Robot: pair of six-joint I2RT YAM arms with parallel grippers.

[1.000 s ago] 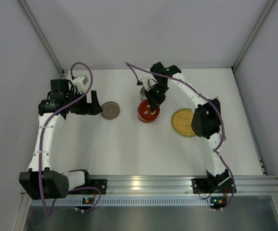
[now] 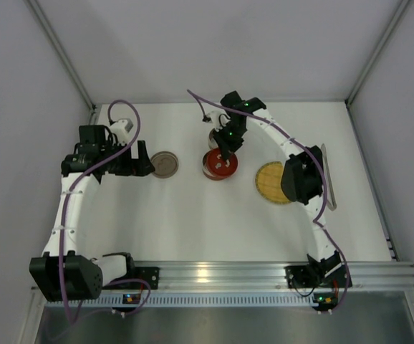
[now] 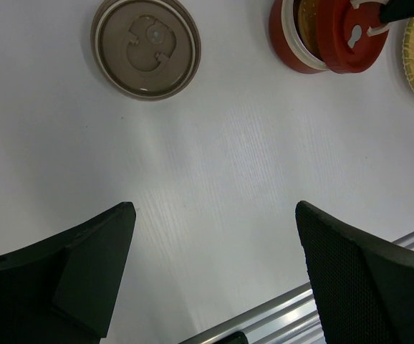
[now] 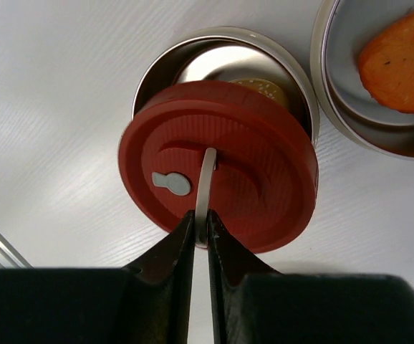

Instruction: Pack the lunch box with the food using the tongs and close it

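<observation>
The red lid [image 4: 214, 136] has a pale bail handle [image 4: 205, 183], and my right gripper is shut on that handle. Tilted, the lid lies partly off the red round lunch box [image 3: 284, 43], leaving an open crescent on one side. Inside the metal-lined box, the right wrist view shows a piece of golden food [image 4: 264, 89]; the lid hides the rest. On the left of the table, my left gripper [image 2: 142, 158] stands open and empty, beside a brown round lid [image 2: 165, 165] lying flat.
A second metal container [image 4: 324, 86] holding orange food [image 4: 400, 66] adjoins the red box. A round woven mat [image 2: 271, 182] lies to the right, and a long thin tray [image 2: 328, 175] farther right. The front middle of the table is clear.
The red lid has shifted slightly off the box, exposing its left side, with my right gripper at its handle. My left gripper has moved slightly right and toward the front.
</observation>
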